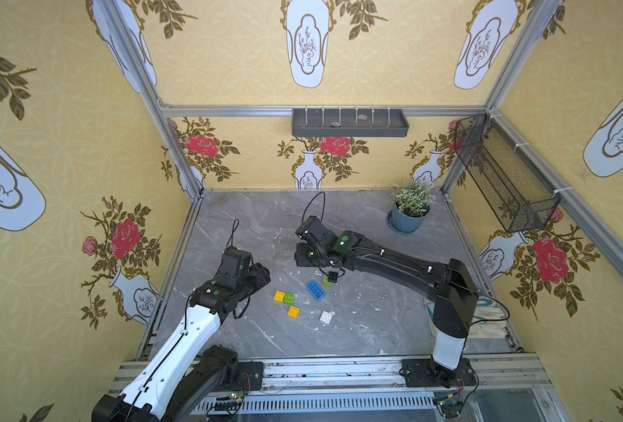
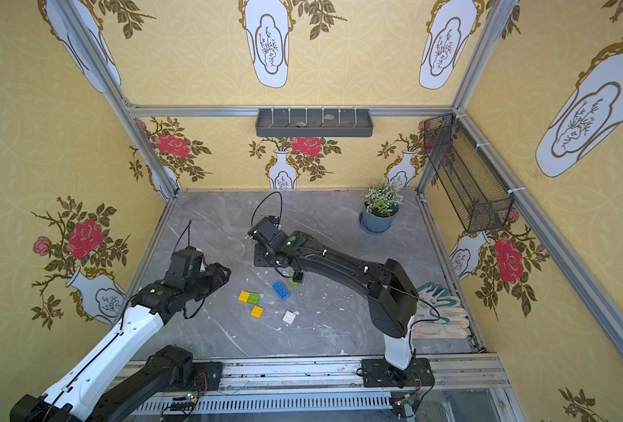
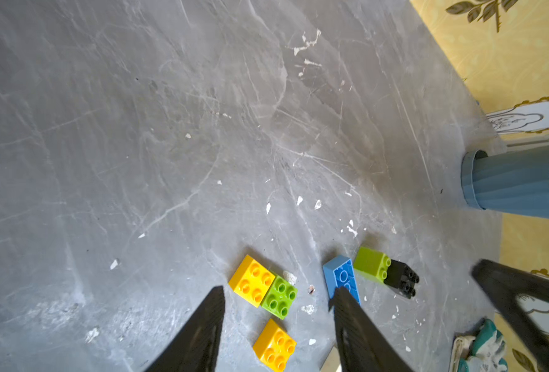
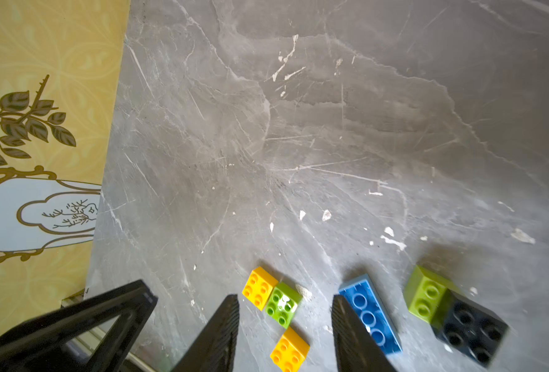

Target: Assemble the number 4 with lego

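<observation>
Lego bricks lie loose on the grey table: a yellow brick [image 3: 250, 280] touching a green brick [image 3: 279, 296], another yellow brick [image 3: 274, 347], a blue brick [image 4: 368, 313], a light green brick [image 4: 429, 291] touching a black brick [image 4: 469, 328], and a white brick [image 1: 326, 317]. My left gripper hangs above and left of the bricks, open and empty. My right gripper hangs above the table just behind the bricks, its fingers apart with nothing held between them.
A potted plant [image 1: 409, 218] stands at the back right. Folded cloths [image 2: 441, 320] lie at the front right. A wire basket [image 2: 469, 176] and grey tray [image 2: 314, 123] are fixed to the walls. The back left of the table is clear.
</observation>
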